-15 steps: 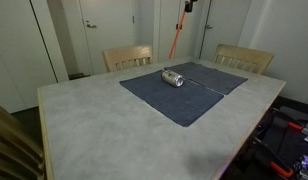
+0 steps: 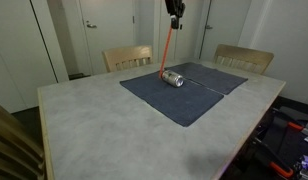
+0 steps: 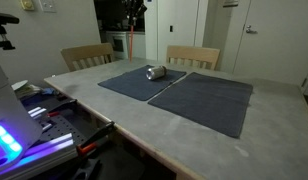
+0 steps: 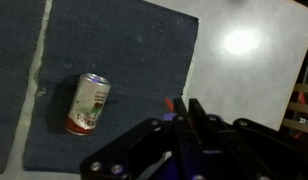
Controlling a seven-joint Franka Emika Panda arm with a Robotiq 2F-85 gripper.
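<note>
A silver can with a printed label (image 4: 87, 104) lies on its side on a dark mat (image 2: 194, 105). High over the table, my gripper (image 2: 175, 16) is shut on a long orange-red stick (image 2: 169, 48) that slants down toward the can. In exterior view 1 the stick's lower end overlaps the can's far left end. Exterior view 2 shows the stick (image 3: 130, 46) apart from the can (image 3: 155, 72), to its left and higher. The wrist view shows only a bit of red beside the dark fingers; the grip itself is mostly hidden.
A second dark mat (image 3: 201, 101) lies beside the first, with a light strip of table between them. Chairs (image 2: 128, 57) stand along the far side. The pale table (image 2: 84, 120) is bare on the left in exterior view 1.
In exterior view 1 my gripper has moved left and slightly down, carrying the stick. The stick's lower end has gone from just above the can to its left end. The can stays put.
</note>
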